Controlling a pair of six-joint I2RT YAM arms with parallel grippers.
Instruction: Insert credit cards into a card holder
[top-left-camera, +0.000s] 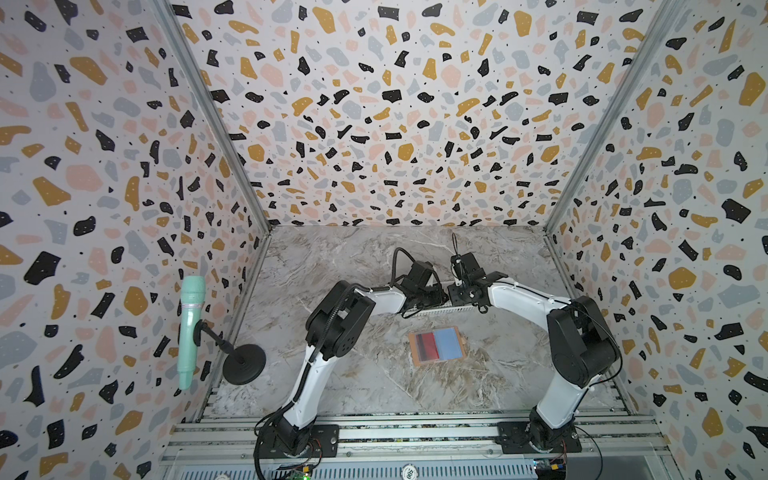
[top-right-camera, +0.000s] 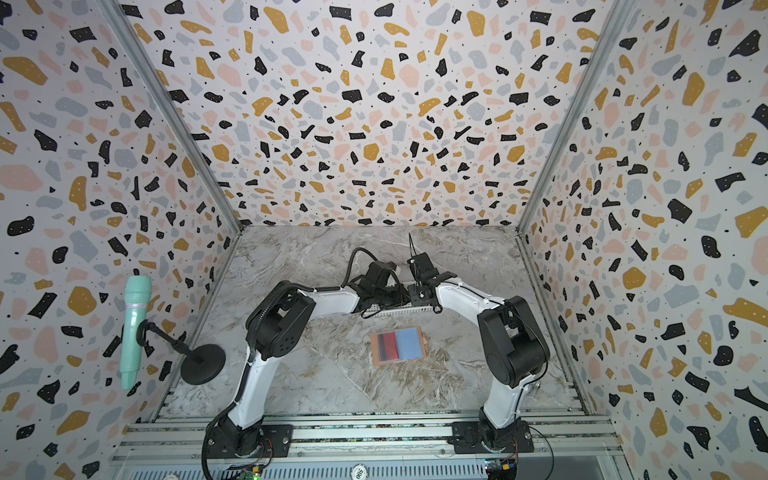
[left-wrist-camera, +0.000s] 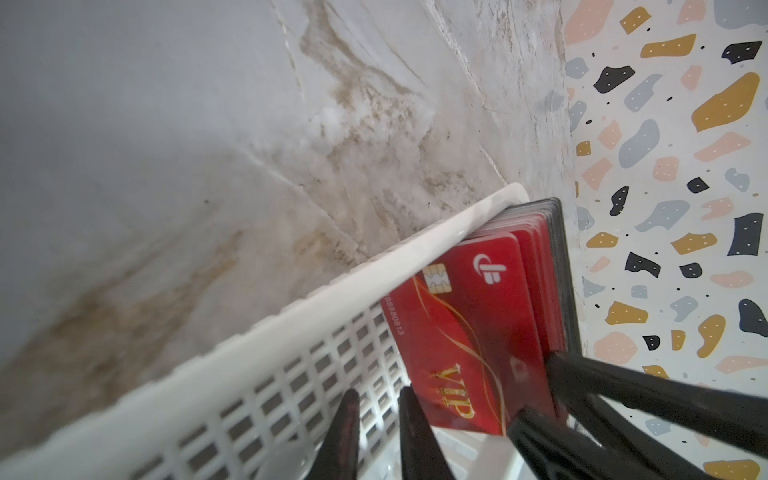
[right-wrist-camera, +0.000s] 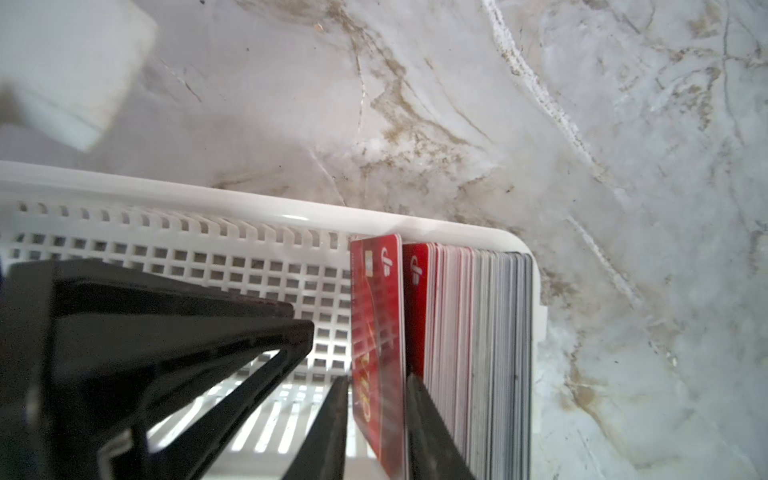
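Note:
The white slotted basket (right-wrist-camera: 320, 209) holds an upright stack of cards (right-wrist-camera: 480, 336) at its right end. A red VIP card (right-wrist-camera: 374, 320) leans slightly apart from the stack's front. My right gripper is open, its fingers astride that card's edge. To the left of the red card (left-wrist-camera: 464, 320), inside the basket, my left gripper has its fingers slightly apart and nothing between them. In front of the basket the card holder (top-left-camera: 413, 357) lies flat and spread, reddish on the left half and blue on the right.
A microphone-shaped mint object (top-left-camera: 190, 332) on a black stand (top-left-camera: 244, 365) is at the far left. Both grippers are close together over the basket. Bare marble table (top-left-camera: 344, 252) lies behind it and at both sides of the holder.

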